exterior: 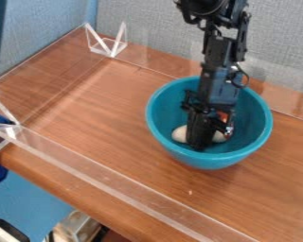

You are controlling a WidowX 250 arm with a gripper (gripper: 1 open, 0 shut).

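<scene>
A teal bowl (pixel 167 106) stands on the wooden table, right of centre. The black gripper (pixel 203 132) reaches down into it from above, its lower end at a pale rounded object (pixel 180 134) lying on the bowl's bottom. The dark fingers cover part of that object, and whether anything is between them is hard to make out. A small orange patch shows beside the fingers.
The wooden table (pixel 84 95) is clear left of the bowl. White brackets (pixel 106 42) stand at the back left corner and at the left edge. A grey textured wall runs behind. Clear strips line the table's edges.
</scene>
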